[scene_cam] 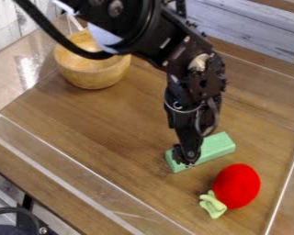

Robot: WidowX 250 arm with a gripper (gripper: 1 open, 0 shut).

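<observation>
My black gripper [187,149] hangs from the top over a mint-green block [215,147], its fingertips down at the block's left part. I cannot tell whether it grips the block or how far apart the fingers are. The green block lies flat on the wooden table, partly hidden by the gripper. A red round object [237,186] with a pale green leafy end [212,204] lies in front of the block, to the right.
A wooden bowl [88,70] stands at the back left, partly behind the arm. The left and middle of the table [95,133] are otherwise clear. The table's edges run along the front left and right.
</observation>
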